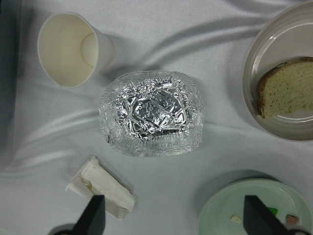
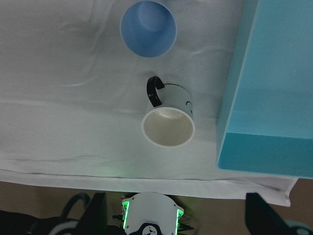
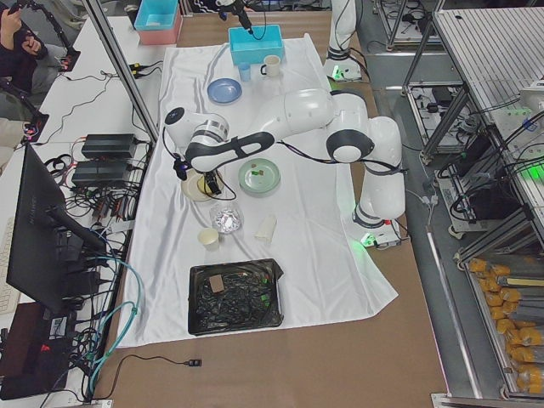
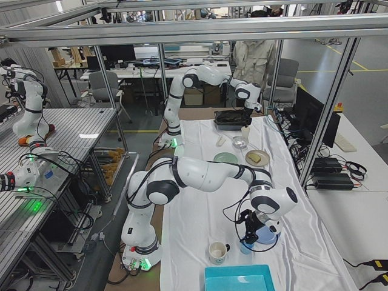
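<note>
My left gripper [image 3: 210, 185] hangs open above the table near a beige plate [image 1: 274, 49] holding a bread slice [image 1: 286, 88]. The left wrist view also shows a foil dish [image 1: 151, 112], a cream cup [image 1: 56, 49], a crushed paper cup [image 1: 105, 188] and a green plate [image 1: 225, 205] with small pieces. My right gripper is open, above a white mug [image 2: 168, 127] with a black handle, a blue cup [image 2: 148, 29] and a cyan bin [image 2: 264, 152]. A blue plate [image 3: 223, 90] lies nearby.
A black-lined tray [image 3: 234, 319] stands at one end of the white cloth [image 3: 340, 280]. The cloth is clear beside the tray and crushed paper cup. Metal frame posts and cables run along the table's sides.
</note>
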